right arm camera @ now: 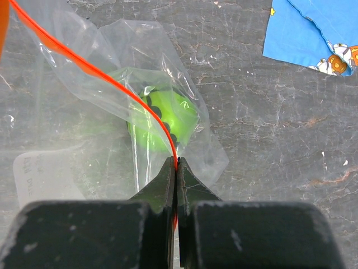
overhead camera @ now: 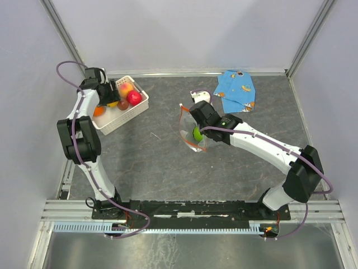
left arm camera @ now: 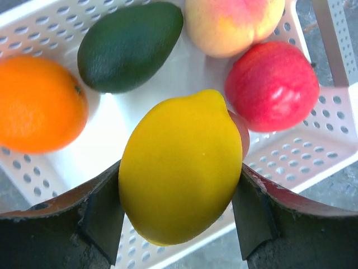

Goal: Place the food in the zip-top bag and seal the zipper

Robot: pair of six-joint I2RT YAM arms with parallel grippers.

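Observation:
A yellow lemon-like fruit [left arm camera: 180, 168] is held in my left gripper [overhead camera: 112, 95] over the white basket [overhead camera: 137, 112]. In the basket lie an orange [left arm camera: 39, 103], a dark avocado [left arm camera: 128, 47], a peach [left arm camera: 232, 19], a red fruit [left arm camera: 271, 87] and a partly hidden brown-red fruit. The clear zip bag [right arm camera: 67, 134], with orange zipper, contains a green item [right arm camera: 168, 117]. My right gripper is shut on the bag's zipper edge, holding it partly raised.
A blue cloth [overhead camera: 235, 92] lies behind the bag at the back right. Bare worktop lies between basket and bag and in front of both.

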